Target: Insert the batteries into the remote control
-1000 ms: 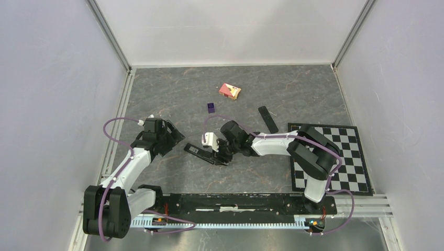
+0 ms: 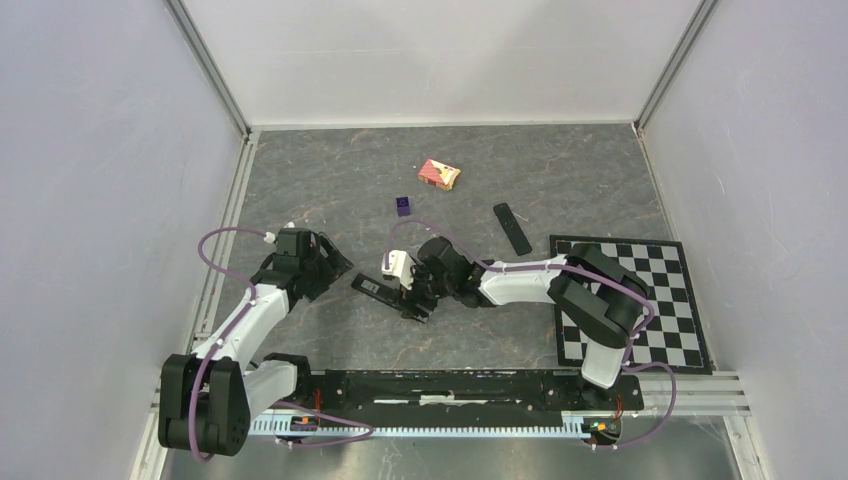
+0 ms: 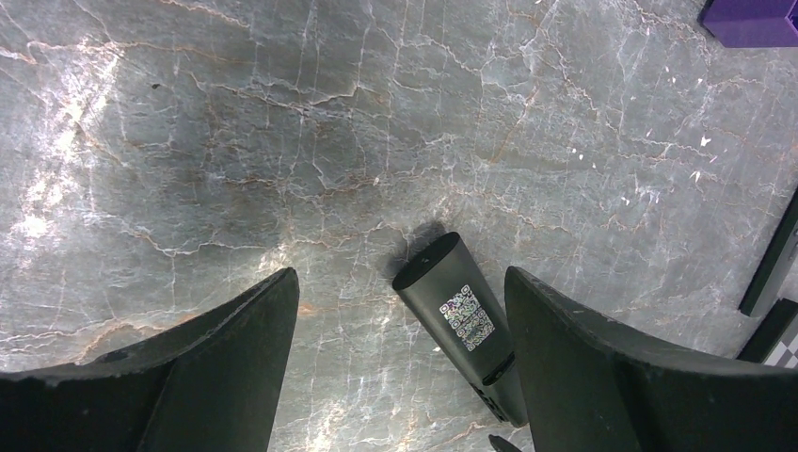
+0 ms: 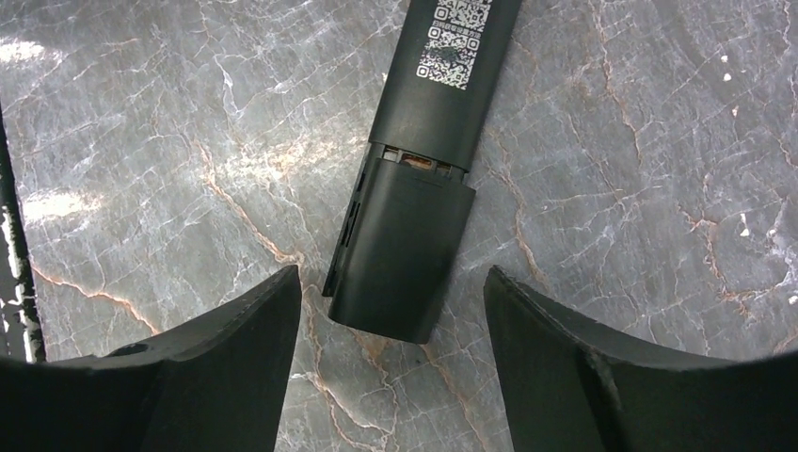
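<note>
The black remote control (image 4: 433, 99) lies back side up, a QR-code label (image 4: 452, 42) on its upper part. Its battery cover (image 4: 405, 245) rests over the lower half, shifted down. A narrow slot of the compartment (image 4: 418, 161) with a bit of copper color shows above the cover, and the remote's left edge peeks out beside it. My right gripper is open, fingers apart on either side of the cover's lower end, touching nothing. My left gripper stands open and empty, with the remote (image 3: 461, 325) on the table showing between its fingers, near the right one.
A small purple box (image 2: 403, 206) and a red-yellow box (image 2: 439, 174) stand farther back. Another slim black object (image 2: 512, 229) lies right of center, near a checkerboard (image 2: 660, 350). The table around the remote is clear.
My right gripper has moved slightly. The cover sits a little straighter on the remote, with a narrower slot.
</note>
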